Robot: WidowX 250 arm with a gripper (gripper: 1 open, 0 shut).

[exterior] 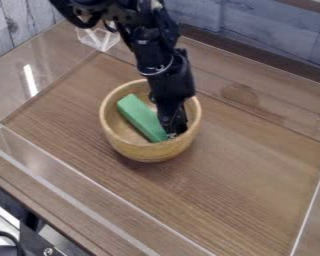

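Observation:
A round wooden bowl (123, 140) sits near the middle of the wooden table (243, 180), with a green block (141, 116) lying in it at a slant. My black gripper (174, 120) reaches from the top into the right side of the bowl, beside the green block. Its fingertips are dark and partly hidden, so I cannot tell how they stand or whether anything is between them.
A clear plastic object (99, 37) lies at the back left behind the arm. The table's right half and front are clear. Raised edges border the table at the left and back.

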